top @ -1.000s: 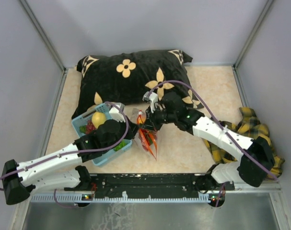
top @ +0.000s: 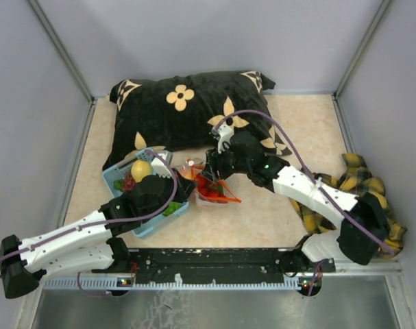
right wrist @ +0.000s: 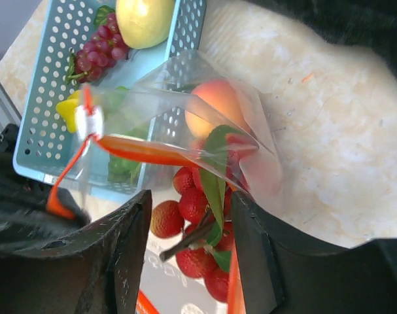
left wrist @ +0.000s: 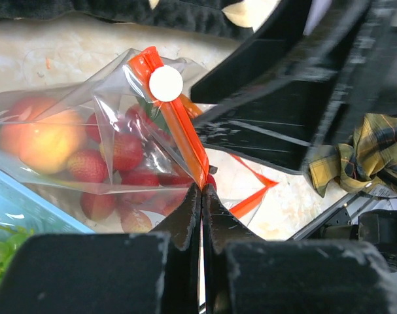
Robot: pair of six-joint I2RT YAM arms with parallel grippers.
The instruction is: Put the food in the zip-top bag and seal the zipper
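Note:
The clear zip top bag (left wrist: 110, 147) holds a peach (left wrist: 51, 140) and several strawberries (left wrist: 123, 152). Its mouth gapes, edged by an orange zipper strip (left wrist: 178, 127) with a white round slider (left wrist: 165, 83). My left gripper is shut on that strip, below the slider in its wrist view. Just above the mouth, my right gripper stands part open. Green leaves (right wrist: 216, 176) and strawberries show beyond its fingers (right wrist: 129, 242); I see nothing clamped between them. Part of the mouth's far edge is hidden behind the right gripper in the left wrist view.
Left of the bag is a blue basket (top: 150, 227) holding a yellow fruit (top: 140, 170), grapes (right wrist: 101, 53) and greens. A dark flowered cushion (top: 187, 110) lies behind, a plaid cloth (top: 358, 185) at the right. Bare table (top: 262, 219) lies to the bag's right.
The bag's mouth has spread from two nearly parallel orange strips into a wide opening. My right gripper has shifted slightly right and farther back. The left gripper has barely moved.

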